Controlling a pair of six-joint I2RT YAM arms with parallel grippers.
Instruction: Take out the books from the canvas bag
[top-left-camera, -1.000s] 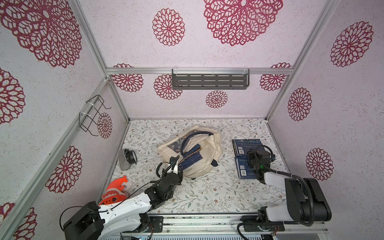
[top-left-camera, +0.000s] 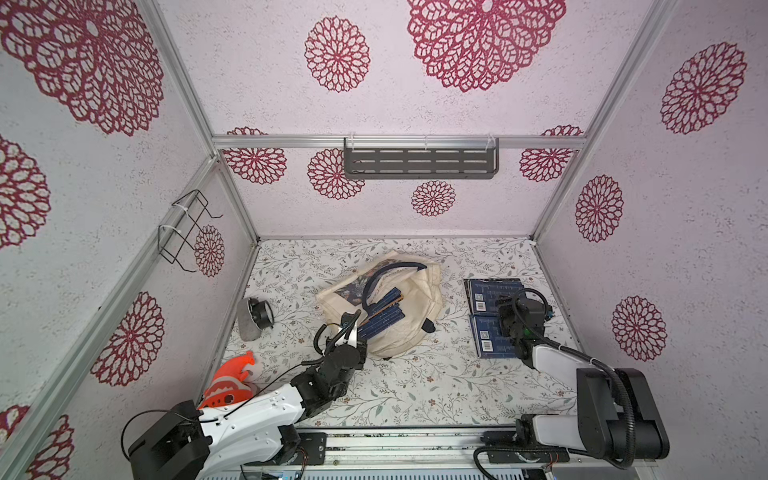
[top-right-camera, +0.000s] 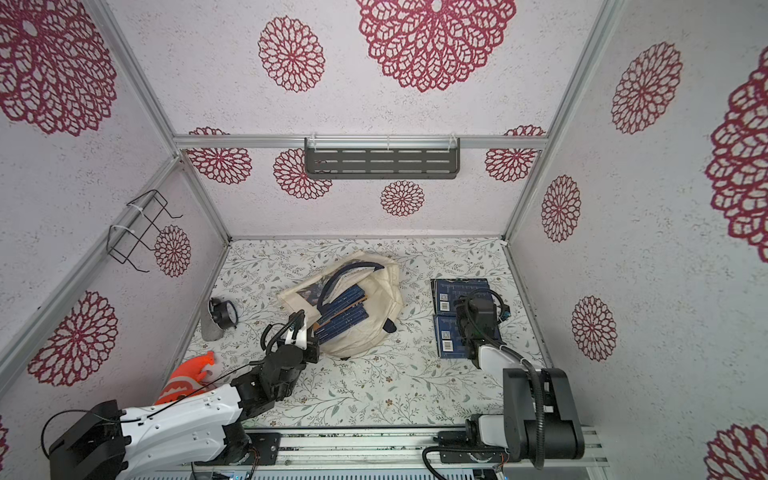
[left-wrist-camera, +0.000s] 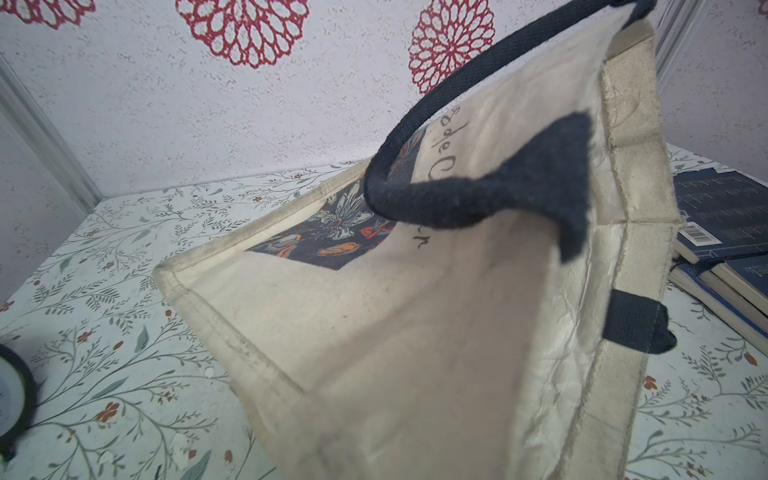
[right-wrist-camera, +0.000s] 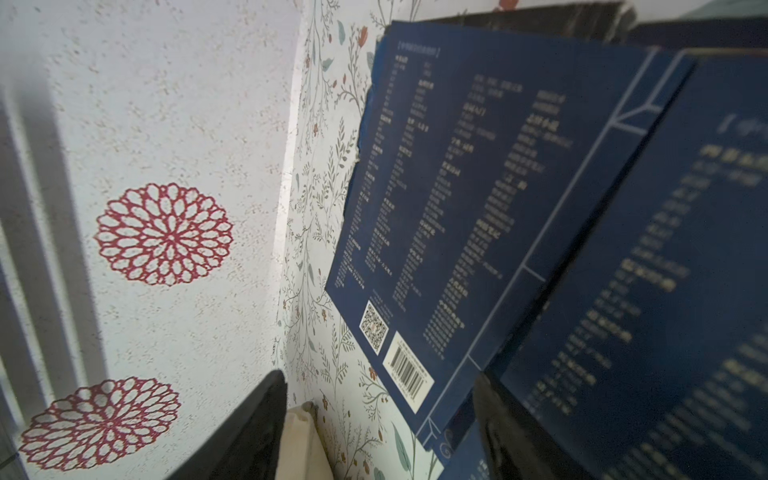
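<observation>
The cream canvas bag with dark blue handles lies open in the middle of the table. Blue books show inside its mouth, spines up. At the bag's near-left edge is my left gripper, shut; canvas fills the left wrist view and its fingertips are hidden there, so I cannot tell if fabric is between them. On the right, blue books lie flat outside the bag in two neighbouring stacks. My right gripper is open just above them, fingers apart and empty, a book cover filling the view beyond.
A grey cylindrical object with a black ring stands at the left. An orange-red toy lies beside the left arm. Bare tablecloth runs between bag and book stacks and along the front. A grey shelf hangs at the back.
The right arm has shifted slightly above the book stacks, its elbow now lower in view and farther right. The left arm, the bag and the books look unmoved.
</observation>
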